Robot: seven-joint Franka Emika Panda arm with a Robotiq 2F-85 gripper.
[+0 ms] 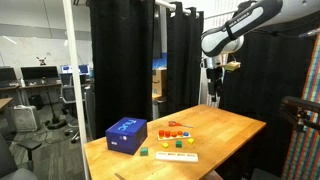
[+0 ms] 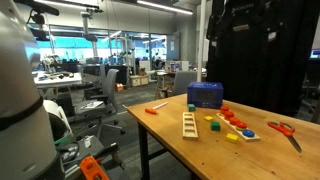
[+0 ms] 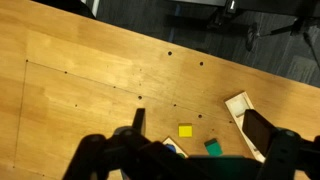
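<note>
My gripper stands open high above the table, its two dark fingers wide apart with nothing held between them. In the wrist view a yellow block (image 3: 185, 130) and a green block (image 3: 213, 147) show on the tabletop far below. A pale wooden tray (image 3: 239, 110) is partly hidden by the right finger. In exterior view 1 the gripper (image 1: 214, 90) hangs over the far right part of the table. A blue box (image 1: 126, 135) rests at the table's left side, and a board with several red pieces (image 1: 174, 135) lies to its right.
Red-handled scissors (image 2: 284, 127) lie near the right side in exterior view 2. A small orange-red item (image 2: 151, 111) is by the left edge, and a teal block (image 2: 191, 107) stands before the blue box. In exterior view 1 the table's right half (image 1: 225, 128) is bare.
</note>
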